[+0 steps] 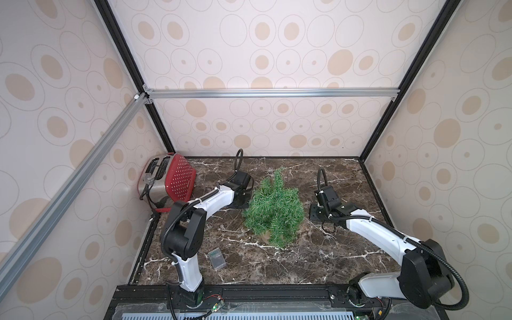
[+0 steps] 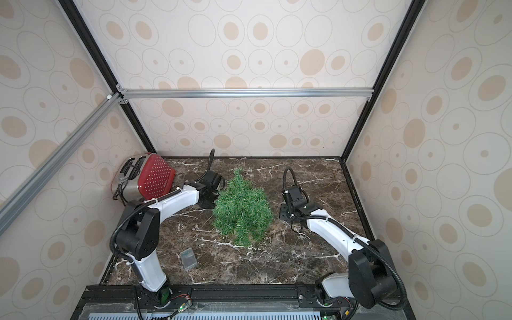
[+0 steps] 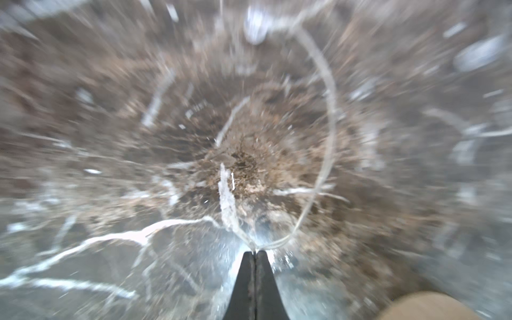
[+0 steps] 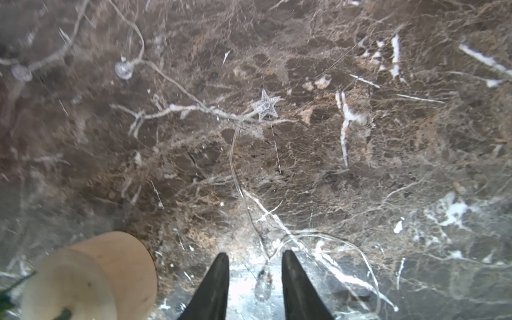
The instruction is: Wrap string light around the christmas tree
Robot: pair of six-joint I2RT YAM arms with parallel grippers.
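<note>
The green Christmas tree [image 1: 274, 209] stands upright mid-table between both arms. Its round wooden base [image 4: 125, 266] shows at lower left in the right wrist view. My left gripper is left of the tree, shut on the clear string light [image 3: 331, 122], whose wire meets at the fingertips and loops ahead over the table. Right of the tree, my right gripper is part open. A clear bulb [image 4: 263, 285] of the string shows between its fingers; whether they touch it, I cannot tell. A star ornament [image 4: 267, 105] and wire lie ahead. No string is discernible on the foliage.
A red and silver toaster [image 1: 178, 178] sits at the back left against the wall. A small flat grey box [image 1: 217, 258] lies on the front left of the dark marble table. Front centre and back right are clear.
</note>
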